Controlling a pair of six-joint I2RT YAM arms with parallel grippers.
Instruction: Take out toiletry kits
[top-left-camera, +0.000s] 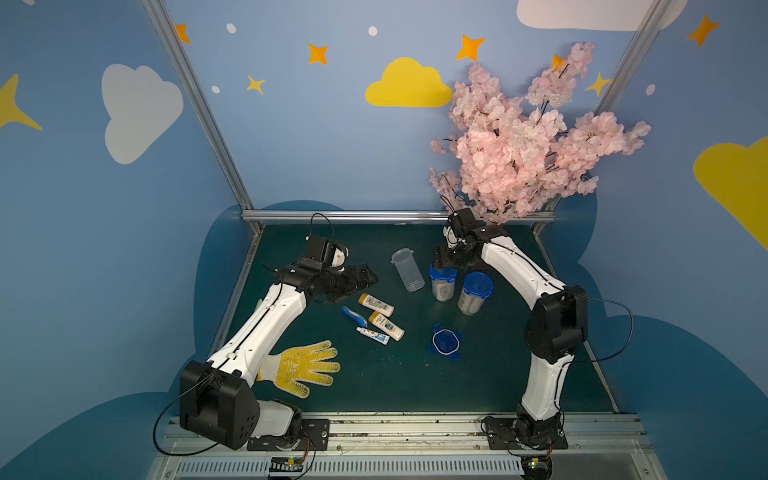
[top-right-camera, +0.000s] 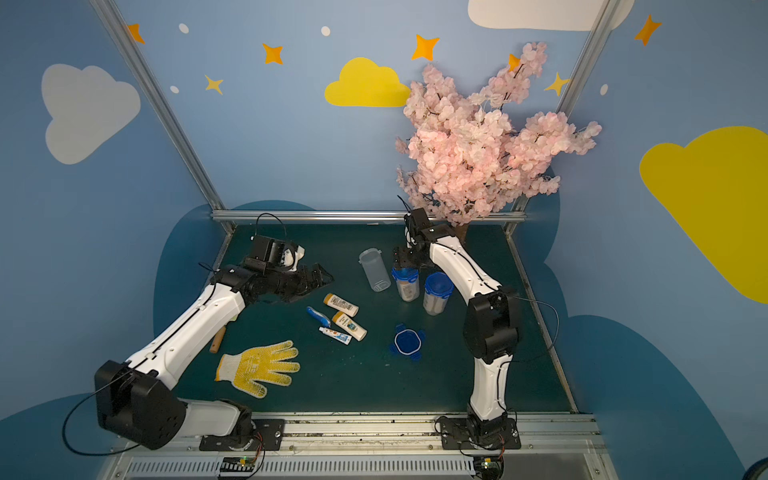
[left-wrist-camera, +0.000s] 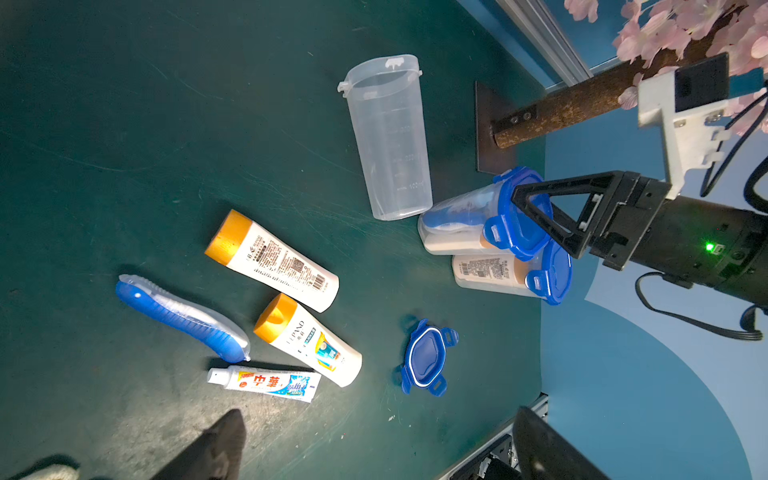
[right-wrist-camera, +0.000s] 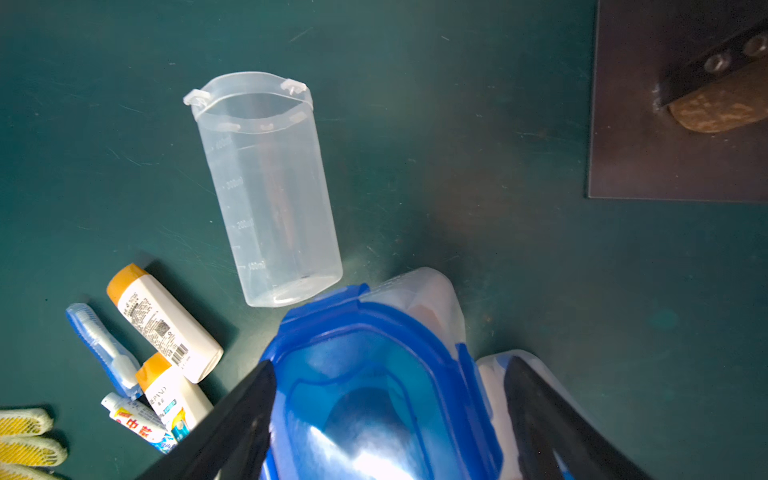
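Note:
My left gripper (top-left-camera: 369, 276) stands open above the table, to the left of the clear cup, with nothing between its fingers. Two clear cups with blue lids stand side by side at the right: the rear kit (top-left-camera: 442, 284) and the front kit (top-left-camera: 474, 294), with toiletries visible inside. Over the rear kit's lid (right-wrist-camera: 360, 392), my right gripper is open, one finger at each side; whether they touch it cannot be told. An uncovered, empty cup (left-wrist-camera: 392, 144) is beside them. Its blue lid (left-wrist-camera: 425, 356) lies apart, nearer the front.
Loose on the table are two orange-capped bottles (left-wrist-camera: 272, 262), a toothpaste tube (left-wrist-camera: 268, 382) and a blue toothbrush case (left-wrist-camera: 184, 317). A yellow glove (top-left-camera: 300, 368) lies front left. Pink blossom (top-left-camera: 520, 152) rises behind the right arm. The front right table area is clear.

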